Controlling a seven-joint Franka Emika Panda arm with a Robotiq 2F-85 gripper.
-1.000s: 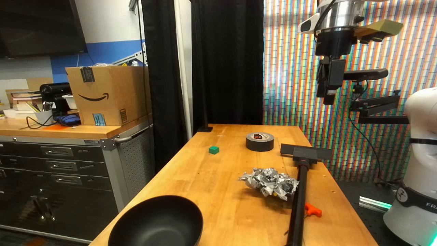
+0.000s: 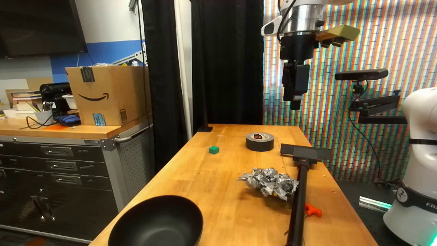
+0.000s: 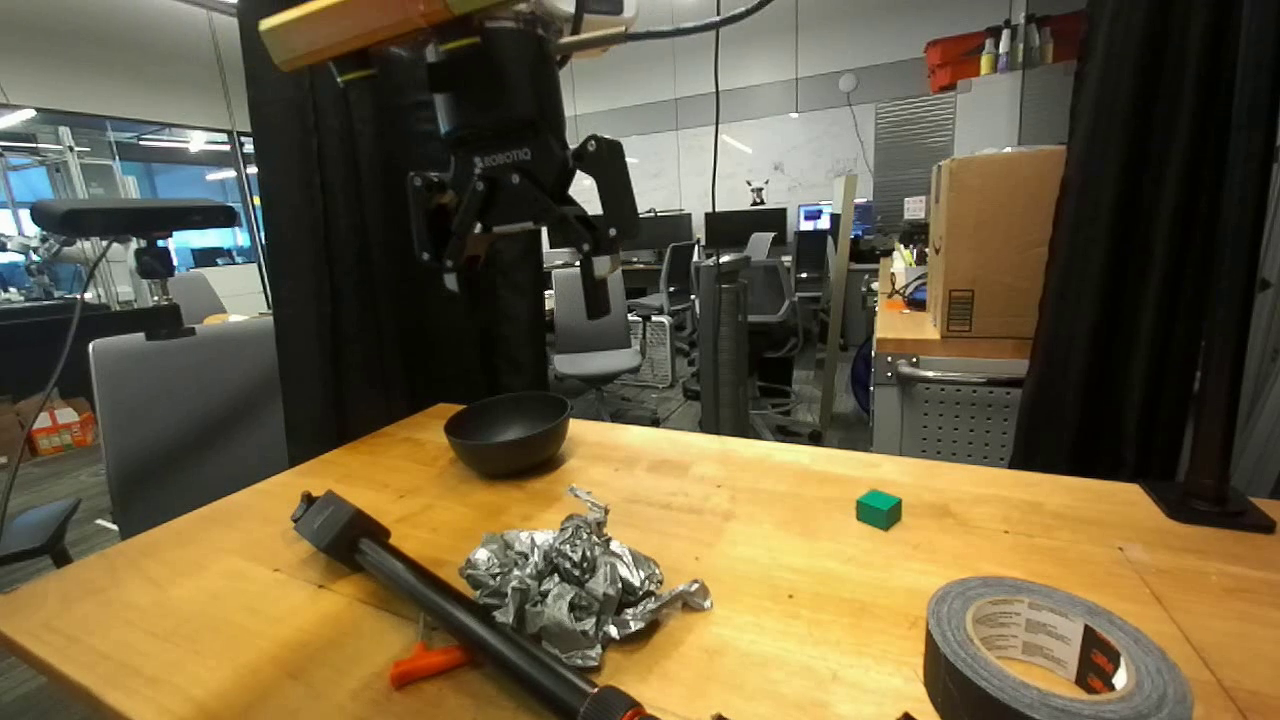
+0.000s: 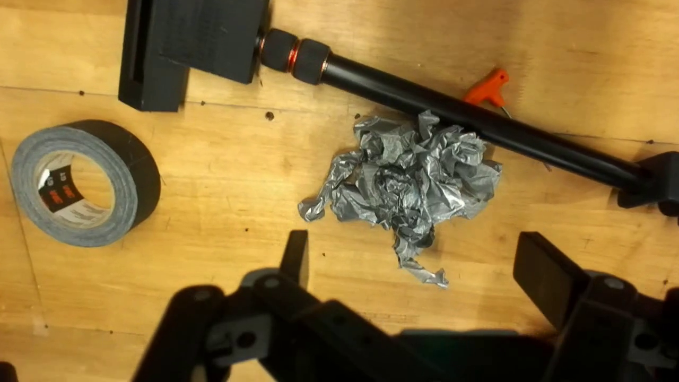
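My gripper hangs high above the table, its fingers spread wide with nothing between them. In the wrist view, crumpled silver foil-like material lies on the wood, just beyond the line of the fingertips. A small green block sits alone toward the far left in exterior view 1; the wrist view does not show it. The black bowl stands at the near left, and its visible inside looks empty. Upright on its flat side, a roll of grey tape rests left of the foil in the wrist view.
A black pole with a flat base lies along the table's edge, touching or nearly touching the foil. An orange-handled tool lies beside the pole. Bare wood separates the bowl and the green block.
In exterior view 1, my gripper has shifted left and slightly lower, from beyond the table's right edge to over its far right part. The things on the table have stayed put.
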